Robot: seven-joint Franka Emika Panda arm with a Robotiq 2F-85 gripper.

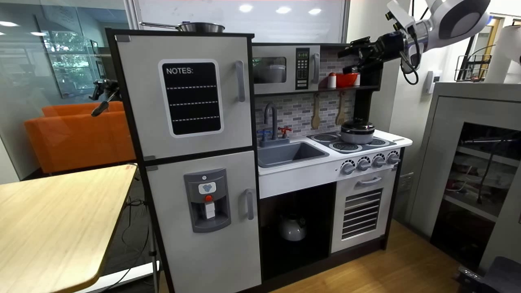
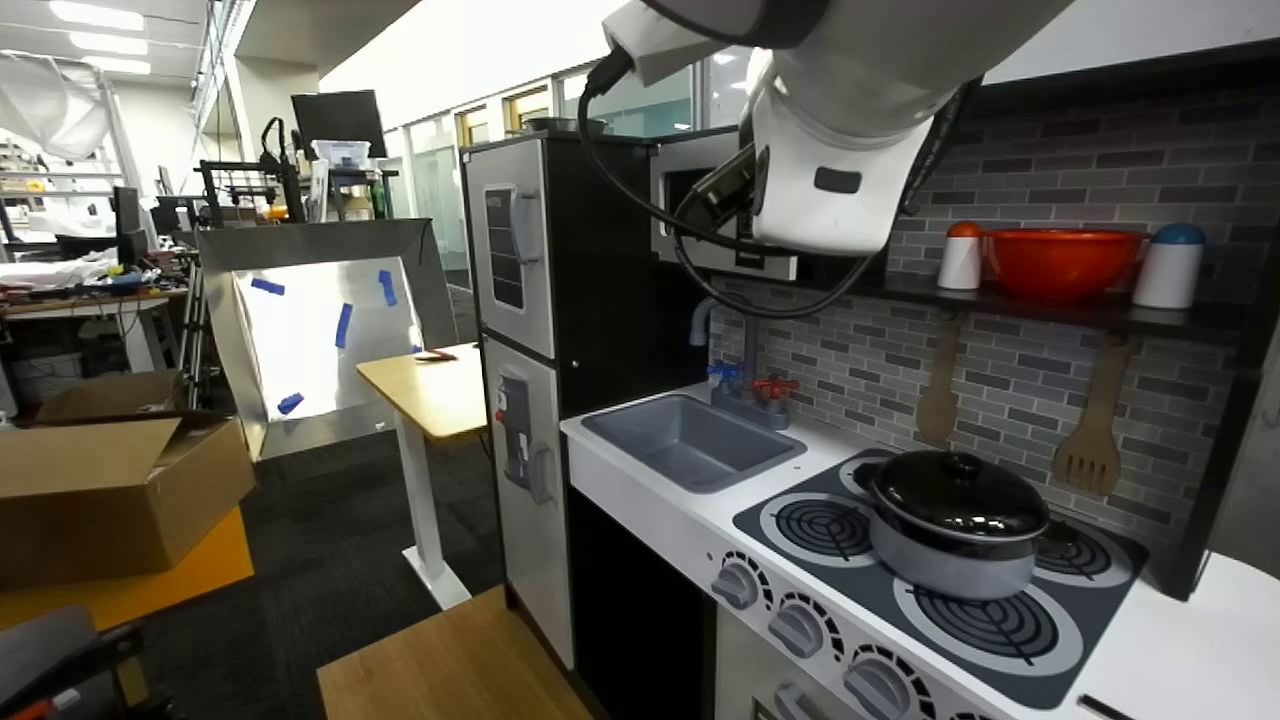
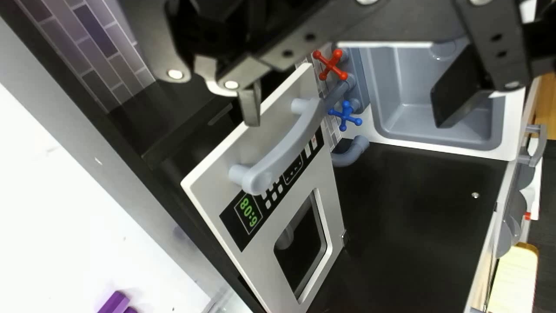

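Note:
My gripper (image 1: 347, 59) stands open in front of the upper shelf, to the right of the toy microwave (image 1: 281, 69). In the wrist view its two fingers are spread wide, with one fingertip (image 3: 250, 107) near the microwave handle (image 3: 289, 146) and the other dark pad (image 3: 454, 88) over the sink side. The grey curved handle lies below the gap between them, and nothing is held. The microwave door (image 3: 318, 208) is slightly open, its green digits lit up on the panel. Behind the arm in exterior view 2, the gripper itself is hidden.
A red bowl (image 2: 1062, 260) sits on the shelf between an orange-topped shaker (image 2: 961, 256) and a blue-topped one (image 2: 1168, 268). Below are the sink (image 2: 693, 439), its faucet (image 1: 271, 119) and a lidded pot (image 2: 954, 528) on the stove. A pan (image 1: 201, 27) rests atop the fridge.

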